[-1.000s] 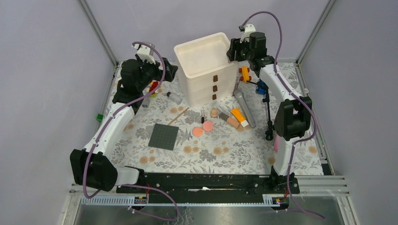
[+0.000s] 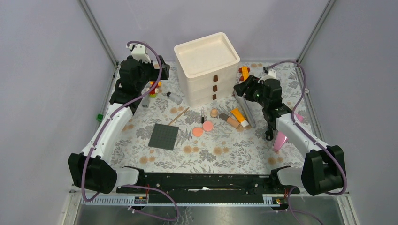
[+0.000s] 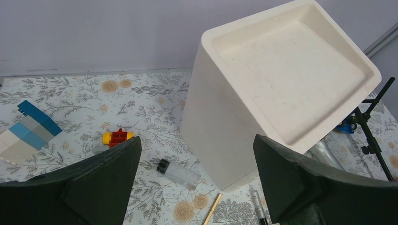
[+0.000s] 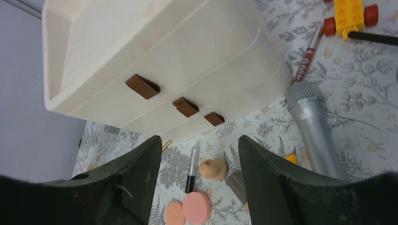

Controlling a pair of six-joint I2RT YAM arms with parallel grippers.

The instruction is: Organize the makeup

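A white three-drawer organizer (image 2: 197, 84) with brown pulls and a bare top tray stands at the back centre. Makeup lies before it: pink compacts (image 2: 208, 126), a dark-tipped slim tube (image 4: 191, 174), a tan sponge (image 4: 213, 169), a tan tube (image 2: 230, 121) and an orange tube (image 2: 238, 115), along with a dark studded toy building plate (image 2: 163, 136), a clear bottle (image 3: 180, 175) and a thin stick (image 3: 213, 210). My left gripper (image 2: 163, 69) hangs open left of the organizer, empty. My right gripper (image 2: 241, 86) is open at the organizer's right front, over the items, with nothing between its fingers.
A silver microphone (image 4: 312, 131), a toy car (image 4: 348, 16), a black stand (image 3: 371, 143) and a pink object (image 2: 280, 140) lie on the right. Toys (image 3: 117, 137) sit at the left. The front of the table is fairly clear.
My right gripper has come forward and down from the organizer's back right corner to its front right. The left arm has barely moved.
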